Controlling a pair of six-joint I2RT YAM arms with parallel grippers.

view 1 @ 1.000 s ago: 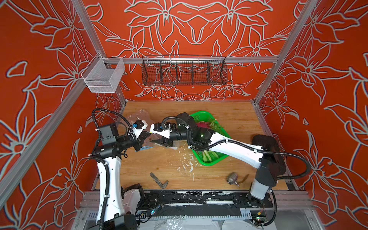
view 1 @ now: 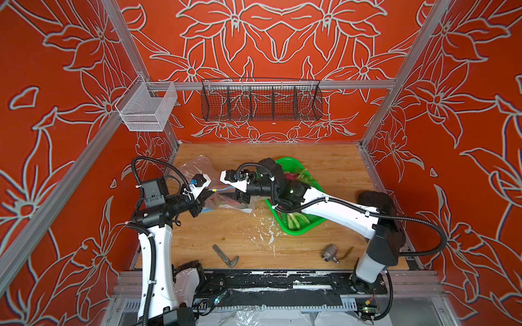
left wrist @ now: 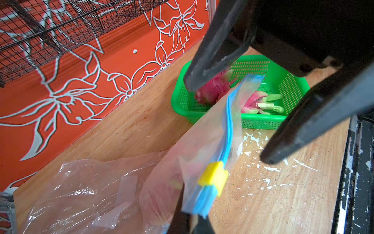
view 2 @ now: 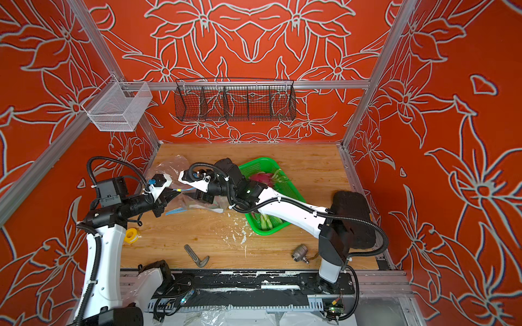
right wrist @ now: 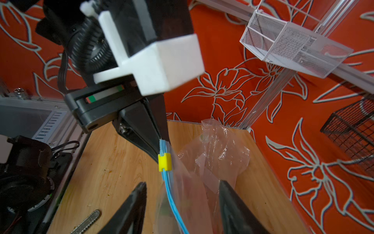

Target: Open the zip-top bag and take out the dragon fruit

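The clear zip top bag (left wrist: 171,171) hangs by one corner of its blue zip strip (left wrist: 227,128). My left gripper is shut on that corner, beside the yellow slider (left wrist: 213,177). Low in the bag, a pinkish dragon fruit (left wrist: 157,202) shows faintly through the plastic. The bag's empty part (right wrist: 218,152) spreads over the table. To the right of the slider, my right gripper stands part open, its fingers (left wrist: 286,138) on either side of the strip and apart from it. Whether the strip is unzipped cannot be made out.
A green basket (left wrist: 183,93) with dragon fruit (left wrist: 213,89) stands under the right arm. A grey tool (view 1: 225,256) and a metal part (view 1: 329,252) lie near the front edge. Yellow tape (view 2: 131,235) is at the left. The back right table is clear.
My right gripper has drawn back to the right, away from the left one, and the yellow slider now shows between them. The left arm has hardly moved.
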